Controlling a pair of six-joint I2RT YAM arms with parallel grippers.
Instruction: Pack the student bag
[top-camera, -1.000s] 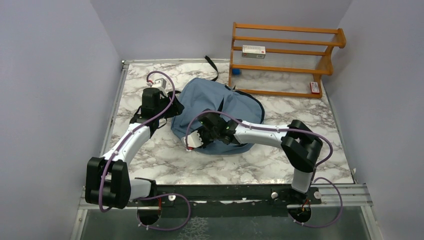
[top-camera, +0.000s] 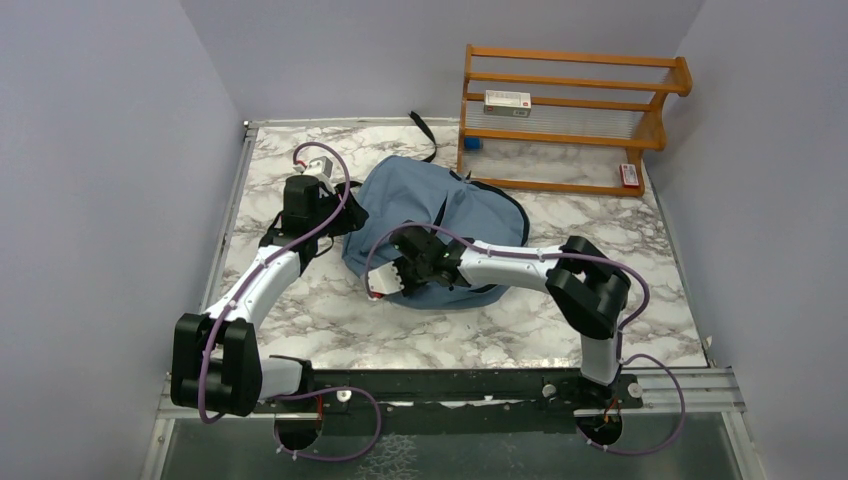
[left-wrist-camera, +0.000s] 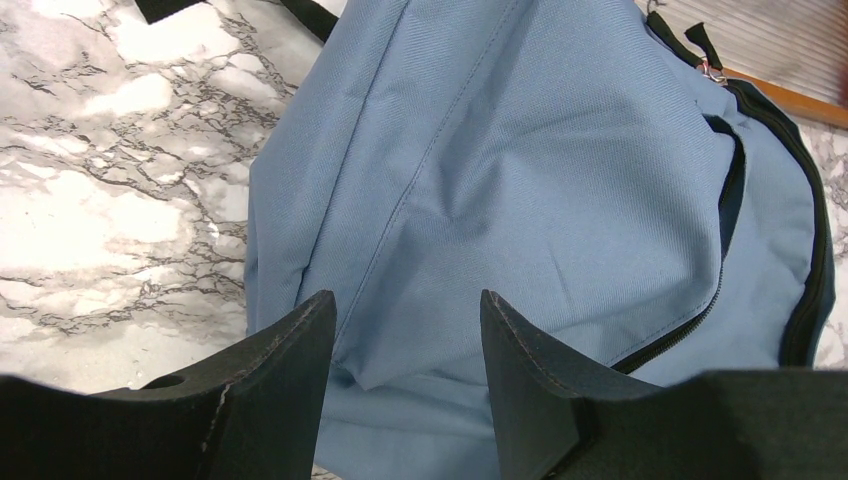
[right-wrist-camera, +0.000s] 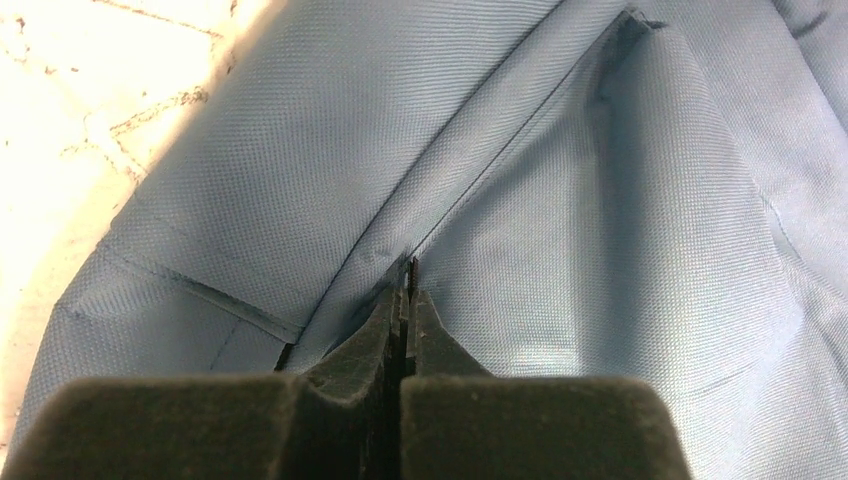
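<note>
A blue-grey student bag lies flat on the marble-patterned table, its dark zipper running along the right side. Over the bag's left part my left gripper stands open, with its fingers apart and nothing between them. My right gripper is shut, its tips down at a fold in the bag fabric. A thin dark sliver shows right at those tips; whether it is pinched cloth or just shadow is unclear. From above, the right arm covers part of the bag's lower middle.
Behind the bag stands a wooden rack carrying a pale box, a small red-and-white box and a blue item. A black strap trails from the bag's top. Bare table lies to the right.
The right arm has shifted slightly to the left over the bag. My left arm and the bag look the same as before.
</note>
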